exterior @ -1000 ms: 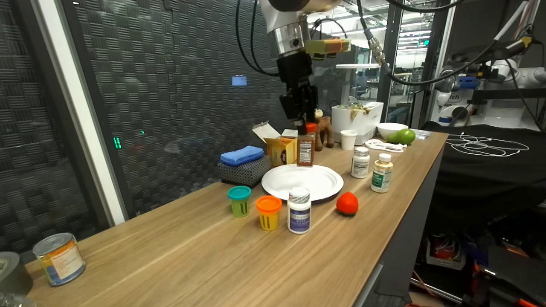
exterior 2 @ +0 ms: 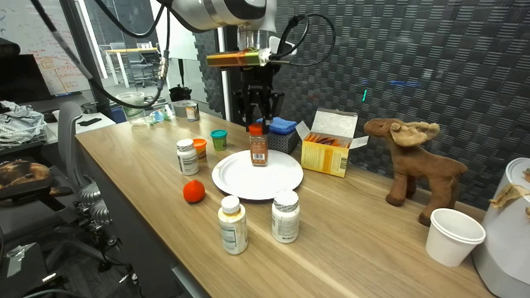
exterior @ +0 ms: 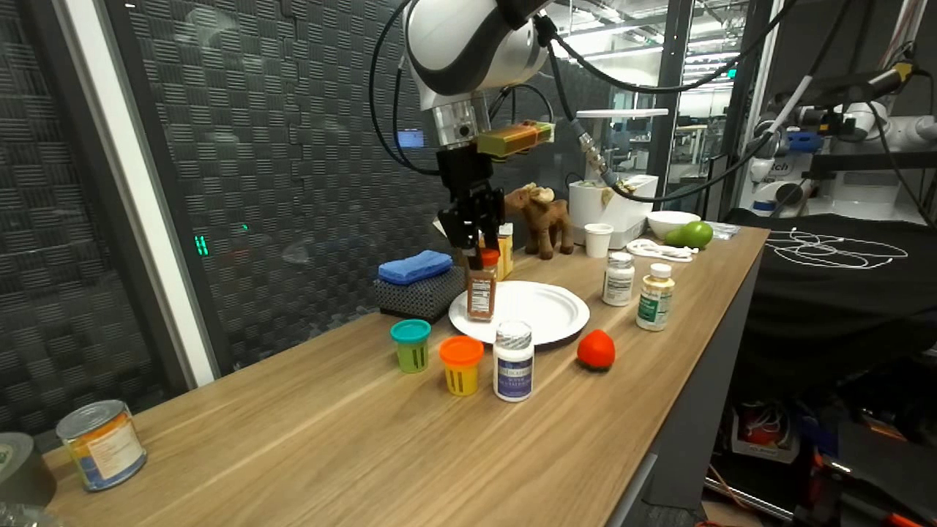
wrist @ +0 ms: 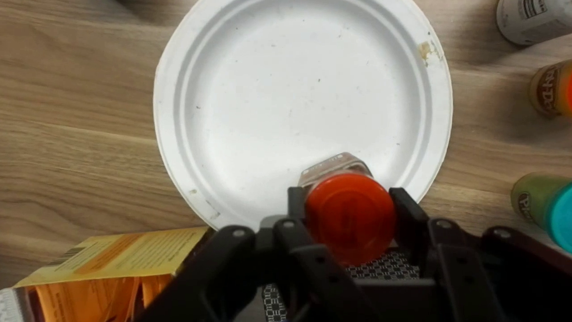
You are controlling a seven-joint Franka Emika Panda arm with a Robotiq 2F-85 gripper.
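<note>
A spice bottle (exterior: 480, 294) with a red cap and reddish-brown contents stands upright at the white plate (exterior 2: 233, 181), over its side near the blue cloth. My gripper is shut on the bottle, its fingers on either side of the red cap. The wrist view looks down on the cap, which hides most of the bottle's body. Whether the bottle's base touches the plate or hangs just above it, I cannot tell.
Around the plate stand a yellow tea box (exterior 2: 324, 155), a dark box with a blue cloth (exterior: 415, 267), two Play-Doh tubs (exterior: 461, 376), several white-capped bottles (exterior: 513, 364) and a red fruit (exterior 2: 193, 191). The table's front left (exterior: 290, 421) has a can and a roll of tape on it.
In exterior view 1, my gripper has moved left and lower with the bottle. The bottle was in front of the tea box's right side and is now over the plate's left part.
</note>
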